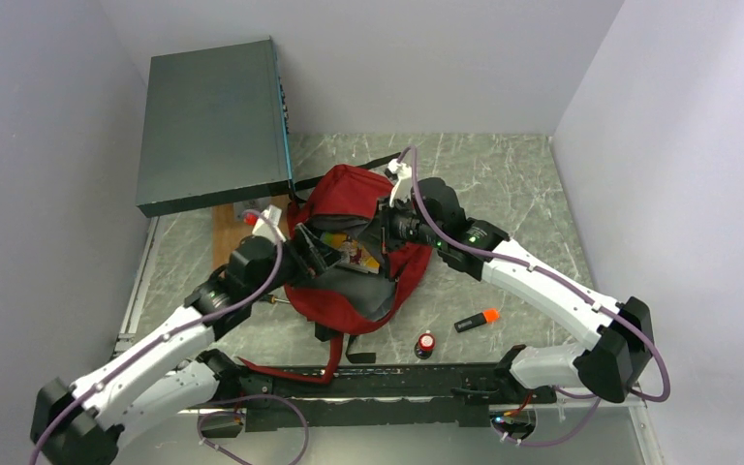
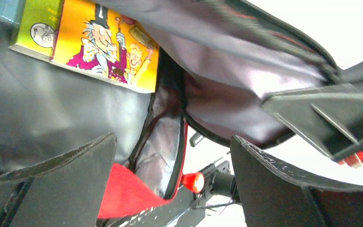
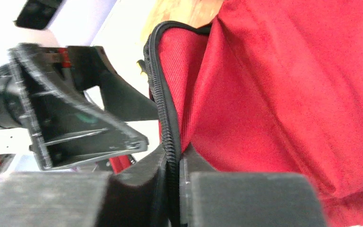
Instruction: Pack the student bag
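Observation:
The red backpack [image 1: 349,310] lies open on the counter, books [image 2: 104,52] inside on its grey lining. My left gripper is open over the opening, nothing between its fingers, with the books ahead of it. My right gripper holds the bag's black zippered edge [image 3: 163,90] between its fingers; red fabric spreads beside it.
An orange-capped marker [image 1: 475,320] and a small red-topped bottle [image 1: 425,344] lie at the front right. A large dark case [image 1: 213,126] overhangs a wooden board at back left. The counter's right side is mostly clear.

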